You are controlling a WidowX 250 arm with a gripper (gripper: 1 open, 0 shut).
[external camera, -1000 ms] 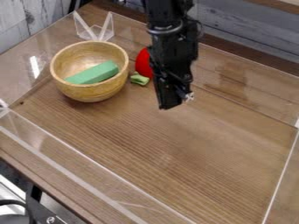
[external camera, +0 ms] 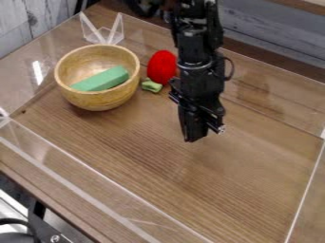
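Observation:
My black gripper points down over the middle of the wooden table, right of a wooden bowl that holds a green block. A red object lies at the back, left of the arm, with a small green piece just below it. The gripper looks shut, with nothing visible between its fingers.
The front and right of the table are bare wood. The table's edge runs along the lower left, with dark items beyond it.
The arm has come down and now appears smaller, its gripper a little lower over the table. The bowl and objects stay where they were.

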